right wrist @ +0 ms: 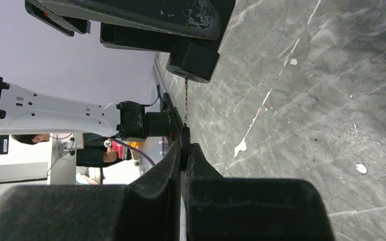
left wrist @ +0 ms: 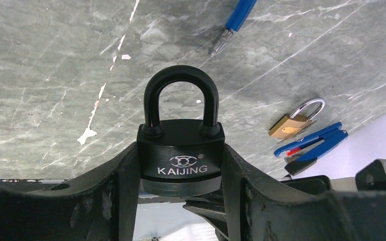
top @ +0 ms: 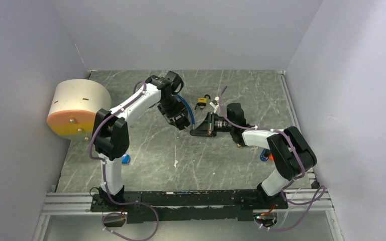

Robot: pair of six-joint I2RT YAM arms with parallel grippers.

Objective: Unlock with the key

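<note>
A black KAIJING padlock (left wrist: 181,156) with a closed shackle is held between the fingers of my left gripper, hanging above the marble top. In the right wrist view the padlock's bottom (right wrist: 192,62) faces my right gripper, which is shut on a key with a black head (right wrist: 185,135). The key's thin blade (right wrist: 186,100) points up at the padlock's keyway, its tip at the hole; I cannot tell how far it is in. The two grippers face each other near the middle of the workspace in the top view.
A blue curved cable with a metal end lies behind the grippers, with a yellow-black padlock (top: 201,102) to its right. A brass padlock (left wrist: 285,127) and blue cutters (left wrist: 326,138) lie to the right. A white drum-shaped box (top: 78,103) stands left. The front middle is clear.
</note>
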